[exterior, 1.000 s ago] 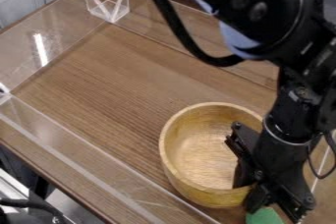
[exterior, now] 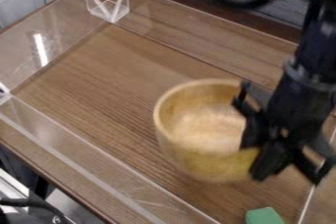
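A yellow wooden bowl (exterior: pixel 191 130) is at the centre right, blurred and tilted, its right side behind my gripper (exterior: pixel 269 144). The black gripper is shut on the bowl's rim, its fingers blurred. A small green object (exterior: pixel 262 216) lies at the bottom right on the wooden table (exterior: pixel 105 90).
A clear plastic holder (exterior: pixel 108 4) stands at the back left. The left and back of the table are clear. Dark cables hang at the bottom left edge.
My gripper and the bowl have moved up toward the back of the table, uncovering more of the green object.
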